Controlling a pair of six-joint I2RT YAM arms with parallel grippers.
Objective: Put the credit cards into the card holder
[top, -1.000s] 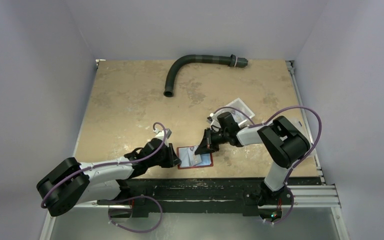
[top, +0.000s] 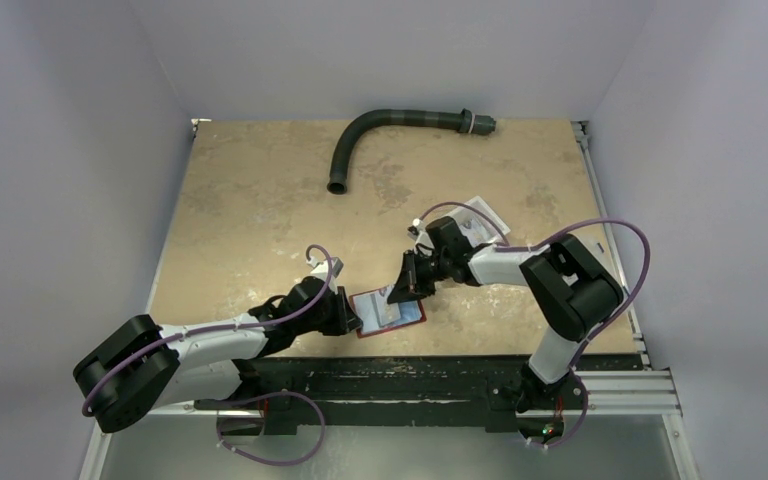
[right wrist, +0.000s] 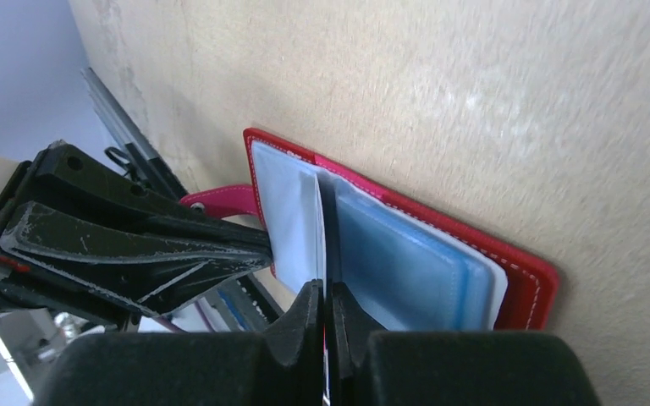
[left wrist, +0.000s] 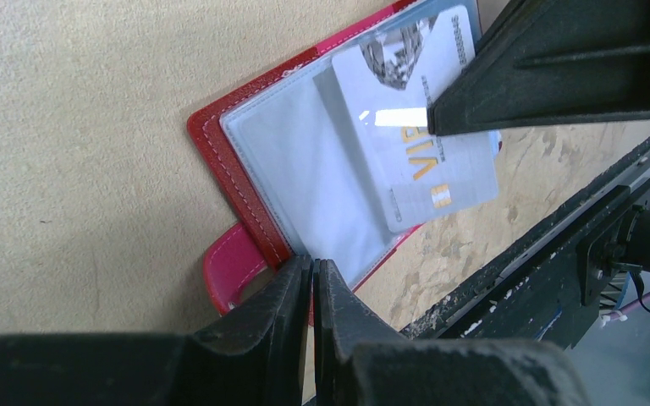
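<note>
The open card holder point(top: 422, 308), red-edged with clear pockets, lies flat near the table's front edge. My right gripper is shut on a clear-white card point(left wrist: 377, 161) with gold letters and a grey picture. Held at a tilt, that card is over the holder's pocket sheet; in the right wrist view the card point(right wrist: 320, 224) shows nearly edge-on. Whether its lower edge is inside a pocket cannot be told. My left gripper is at the holder's left short edge, beside the pink strap point(left wrist: 230, 262), its fingers close together; their grip on the edge is unclear.
A white tray point(top: 500, 212) lies behind the right arm, partly covered by it. At the back, a dark curved hose point(top: 360, 130) rests on the table. The table's middle and left are clear.
The right gripper has shifted slightly left with the card. The holder has turned a little and moved slightly left. The left arm looks unmoved.
</note>
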